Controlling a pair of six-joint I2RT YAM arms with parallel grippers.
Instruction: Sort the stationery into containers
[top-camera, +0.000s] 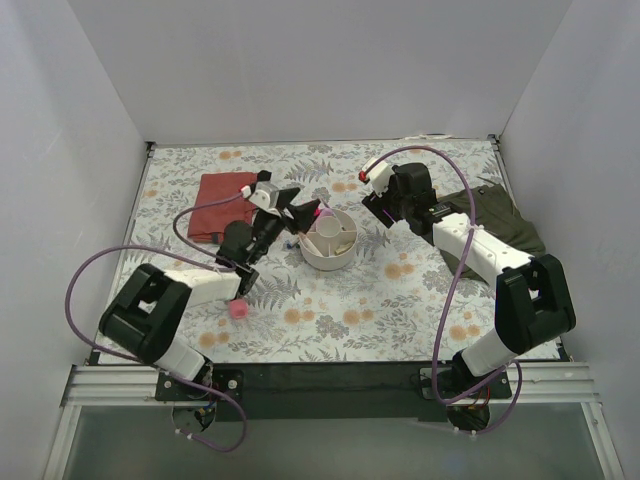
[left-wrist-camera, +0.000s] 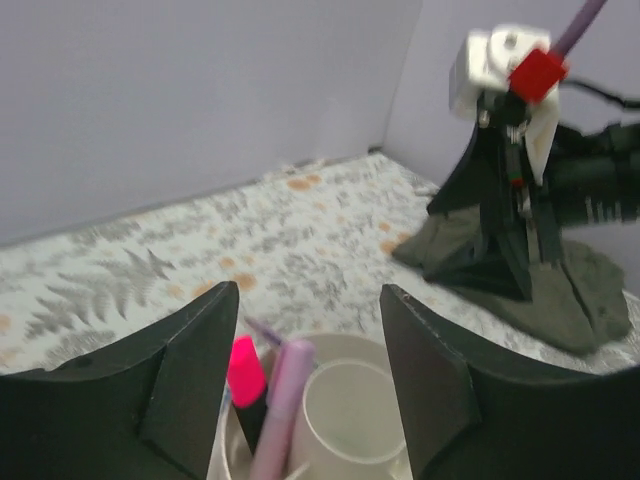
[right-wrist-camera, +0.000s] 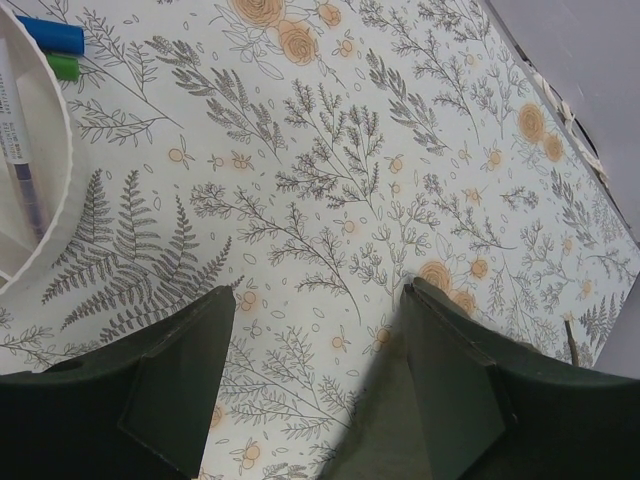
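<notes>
A round white divided container (top-camera: 328, 262) stands mid-table. Just left of it, my left gripper (top-camera: 308, 204) is open. The left wrist view shows a black marker with a pink-red cap (left-wrist-camera: 246, 372) and a purple pen (left-wrist-camera: 290, 372) upright in the container, beyond and below the parted fingers; nothing is gripped. Over the table to the container's right hangs my right gripper (top-camera: 378, 205), its fingers apart over bare tablecloth. A white pen-like item (right-wrist-camera: 12, 120) leans inside the container in the right wrist view.
A red-brown pouch (top-camera: 212, 205) lies at the left, an item with a pink end at front left. Dark green cloth (top-camera: 495, 215) covers part of the right side. Blue (right-wrist-camera: 50, 33) and green (right-wrist-camera: 63, 67) pieces lie beside the container. Patterned tablecloth is clear at front centre.
</notes>
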